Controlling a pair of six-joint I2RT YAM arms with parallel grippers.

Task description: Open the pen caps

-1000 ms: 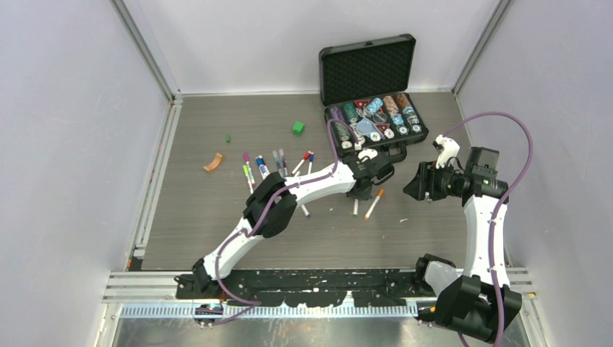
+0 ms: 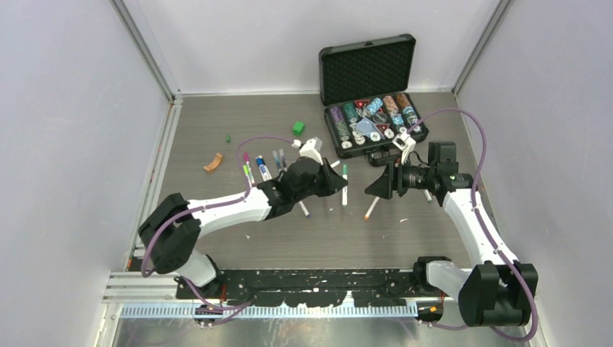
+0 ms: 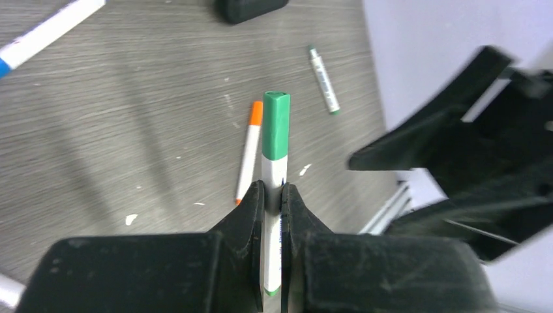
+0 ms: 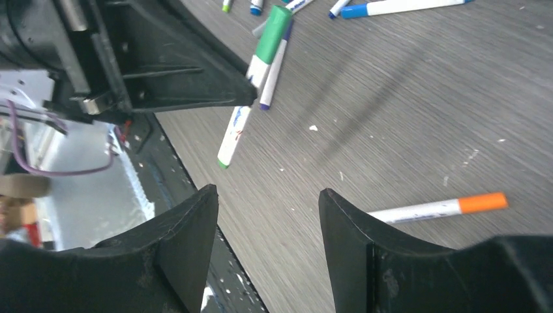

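Observation:
A white marker with a green cap (image 3: 276, 127) is gripped at mid-body by my left gripper, which is shut on it. The cap is still on the marker's far end. In the right wrist view the same green marker (image 4: 233, 135) slants upward, clear of the table. My right gripper stands open with an empty gap, facing the left one from the right. Below and between the arms, an orange-capped marker (image 2: 371, 208) lies on the table, capped. A small green-ended marker (image 3: 323, 79) lies farther right.
Several capped markers, among them a blue one (image 4: 404, 6), lie left of centre. An open black case of chips (image 2: 372, 123) stands at the back, a green block (image 2: 298, 128) and an orange curved piece (image 2: 213, 163) to its left. The front table area is clear.
The left arm has drawn back to the left with the green marker lifted off the table. My right arm has come left, bringing the two grippers closer together.

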